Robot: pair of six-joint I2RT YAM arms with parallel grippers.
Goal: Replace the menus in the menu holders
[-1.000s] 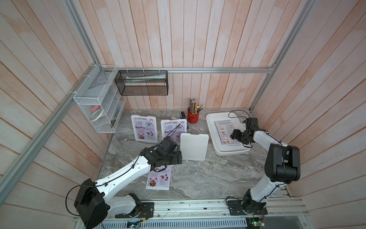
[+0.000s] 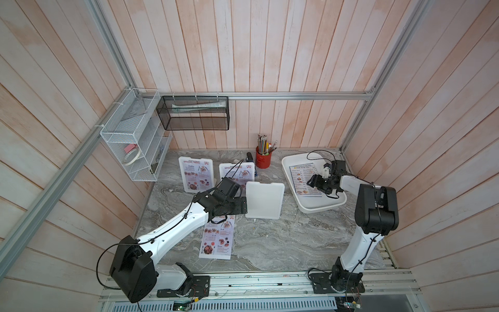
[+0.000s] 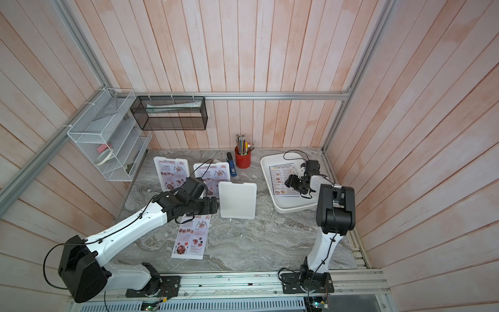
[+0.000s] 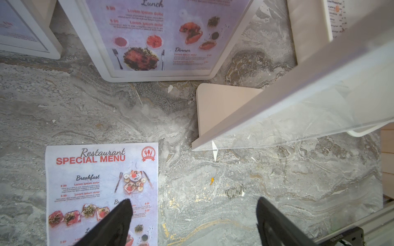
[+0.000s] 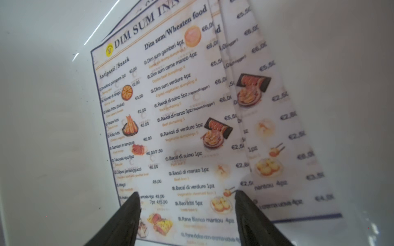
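Observation:
My right gripper is low in the white tray (image 2: 315,205), fingers apart over the DIM SUM INN menus (image 5: 172,123), which lie overlapping. My left gripper stands open above the table, beside an empty holder (image 2: 264,200) and over a loose special menu (image 4: 102,180). Behind, two white holders stand with special menus in them, one at the left (image 2: 196,174) and one in the middle (image 2: 236,171).
A red cup (image 2: 263,161) of pens and a dark object stand at the back. Wire shelves (image 2: 127,135) and a black basket (image 2: 192,124) hang on the walls. The front table right of the loose menu is clear.
My left arm has risen slightly toward the back. My right arm has swung a little, its gripper shifting slightly left over the menus within the tray.

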